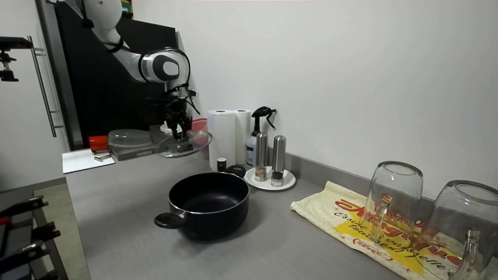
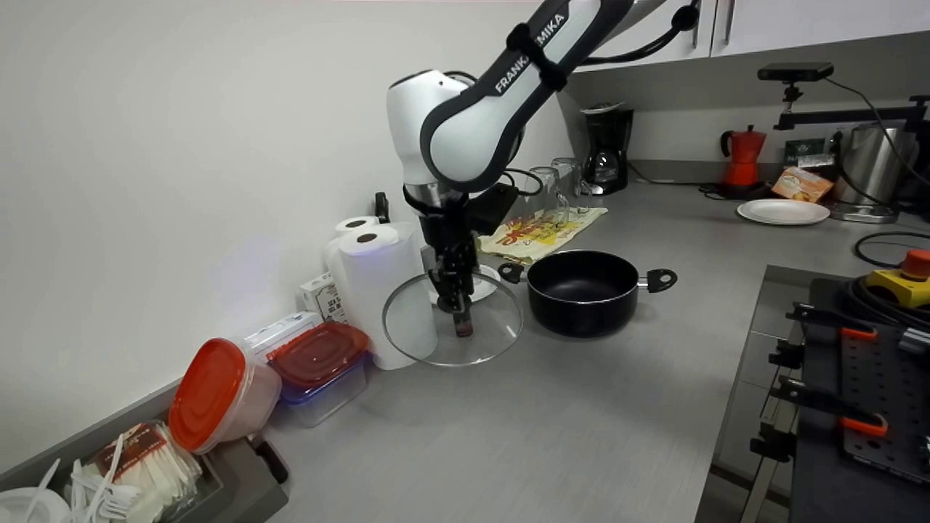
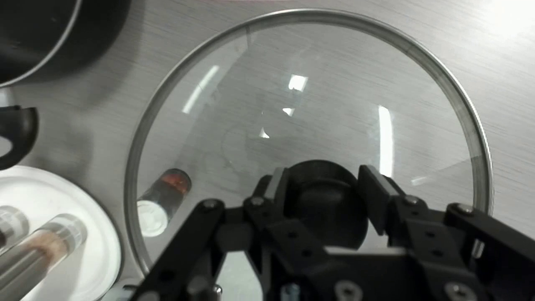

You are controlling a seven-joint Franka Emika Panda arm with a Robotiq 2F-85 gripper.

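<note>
My gripper is shut on the round black knob [image 3: 326, 213] of a glass lid. The clear lid [image 1: 198, 145] with its metal rim hangs in the air above the counter, slightly tilted, behind the pot in exterior view 1. In exterior view 2 the lid [image 2: 497, 335] is left of the pot, with the gripper [image 2: 458, 301] above its middle. A black two-handled pot [image 1: 208, 219] stands uncovered on the counter, and it looks empty. Only part of the pot [image 3: 100, 30] shows at the top left of the wrist view.
Two mills [image 1: 278, 161] stand on a white plate [image 1: 291, 182] by the wall, near paper towel rolls [image 1: 221, 135] and a spray bottle [image 1: 251, 149]. A small white-capped jar [image 1: 221, 163] is close to the pot. Upturned glass mugs [image 1: 397, 200] rest on a cloth [image 1: 322, 205]. The front counter is clear.
</note>
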